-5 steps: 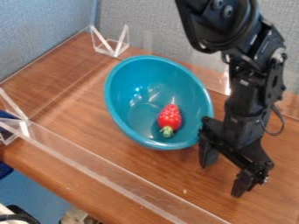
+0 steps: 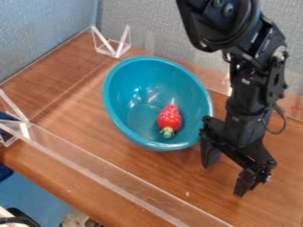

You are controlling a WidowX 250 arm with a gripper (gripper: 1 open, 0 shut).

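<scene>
My black gripper point(image 2: 228, 165) reaches down from the top right to just above the wooden table point(image 2: 142, 195), right of a teal bowl point(image 2: 130, 89). It stands open, its two fingers apart, with nothing visible between them. The nearer finger reaches toward the lower right, and the other sits by the bowl's lower right rim; whether it touches the bowl is unclear. A red strawberry point(image 2: 169, 119) with green leaves lies inside the bowl.
Clear plastic strips point(image 2: 106, 168) run along the near and left edges. Clear plastic brackets point(image 2: 112, 43) stand at the back left. The wood left of the bowl and below the gripper is bare. A grey wall closes off the back.
</scene>
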